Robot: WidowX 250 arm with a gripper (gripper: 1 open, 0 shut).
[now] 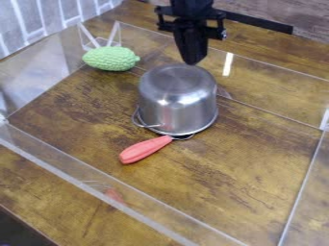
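A steel pot [178,98] sits upside down or lid-up near the middle of the wooden surface, with a thin wire loop at its lower left. A pink-handled tool [145,149] lies in front of it, its metal end at the pot's base. A green corn-like toy [111,58] lies to the upper left. My black gripper [191,56] hangs above and behind the pot, apart from it; it looks shut, with nothing visible between its fingers.
Clear plastic walls [298,192] border the work area on several sides. The wooden floor to the right and front of the pot is clear. A grey wall with white lines stands at the top left corner.
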